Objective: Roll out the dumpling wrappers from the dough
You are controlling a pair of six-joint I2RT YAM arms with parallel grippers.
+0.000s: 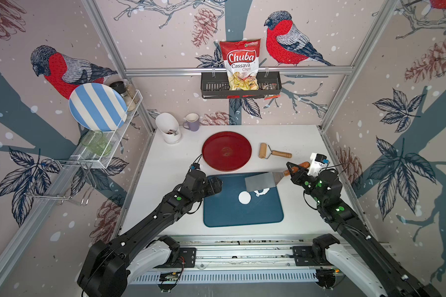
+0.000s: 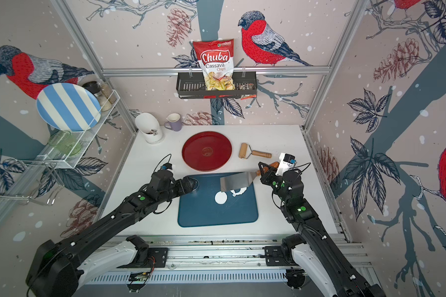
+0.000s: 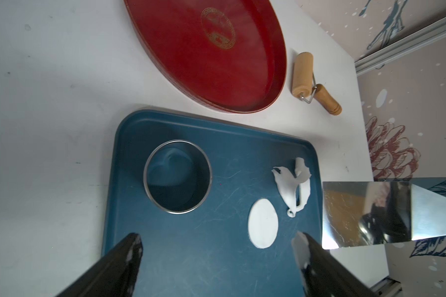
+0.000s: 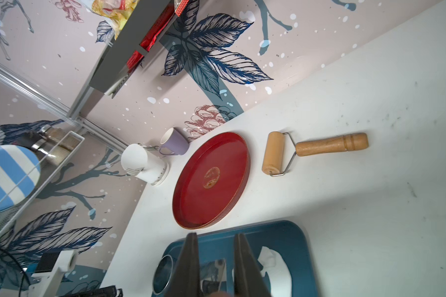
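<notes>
My right gripper (image 1: 292,171) is shut on the wooden handle of a broad metal spatula (image 1: 257,182). Its blade is over the back right of the blue tray (image 1: 233,217), partly covering the dough scraps (image 1: 262,192) from above. A flat round white wrapper (image 3: 263,223) lies on the tray, apart from the torn white scraps (image 3: 287,188). Over the tray's left side, my left gripper is open with nothing between its fingers. In the left wrist view a metal ring cutter (image 3: 178,211) rests empty at the tray's back left corner.
Behind the tray stands a red round tray (image 1: 226,151). A wooden roller (image 1: 262,150) lies to its right. A white container (image 1: 168,128) and a purple mug (image 1: 192,122) are at the back left. The front half of the blue tray is clear.
</notes>
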